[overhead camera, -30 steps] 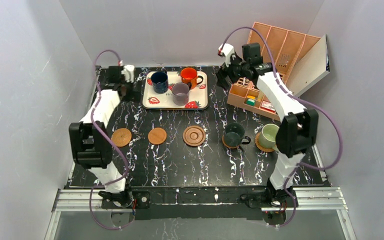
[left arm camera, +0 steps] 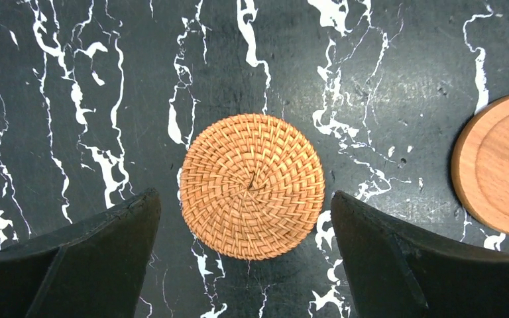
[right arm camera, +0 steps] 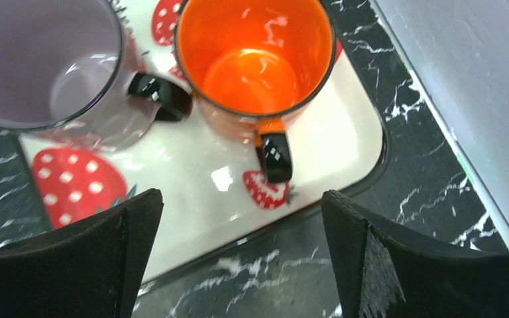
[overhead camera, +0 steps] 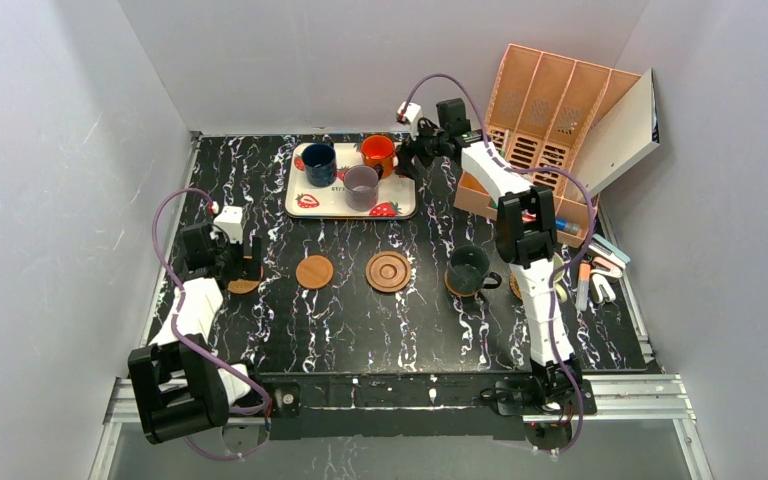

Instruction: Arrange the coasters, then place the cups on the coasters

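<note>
On the white strawberry tray (overhead camera: 310,208) stand a dark blue cup (overhead camera: 318,165), an orange cup (overhead camera: 378,153) and a greyish-purple cup (overhead camera: 361,187). My right gripper is open at the tray's right edge. Between its fingers but farther off, the orange cup's black handle (right arm camera: 275,159) points toward it. My left gripper is open above a woven coaster (left arm camera: 252,185), with nothing held. Two wooden coasters, one plain (overhead camera: 314,272) and one ringed (overhead camera: 388,271), lie bare mid-table. A dark green cup (overhead camera: 469,268) stands on a coaster to their right.
The right arm covers most of another coaster and whatever stands on it. An open compartment box (overhead camera: 560,110) stands at the back right, with pens and white items (overhead camera: 605,275) near it. The front middle of the table is clear.
My right gripper has moved left to the tray's edge by the orange cup. My left gripper has come forward from the back left to the woven coaster.
</note>
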